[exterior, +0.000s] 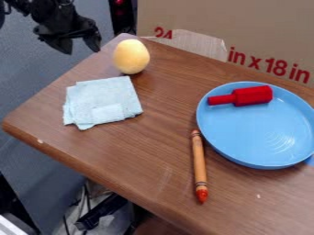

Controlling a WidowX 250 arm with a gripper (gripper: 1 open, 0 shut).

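Observation:
My black gripper (76,40) hangs at the upper left, off the table's edge and left of a yellow egg-shaped object (131,57); whether its fingers are open is unclear. A folded pale blue cloth (101,101) lies on the wooden table. On the right, a blue plate (258,138) holds a red rolling-pin-like object (251,95). An orange crayon (199,165) lies just left of the plate.
A cardboard box (233,32) stands along the back of the table (135,165). The middle and front left of the tabletop are clear. A grey floor or wall surface lies beyond the left edge.

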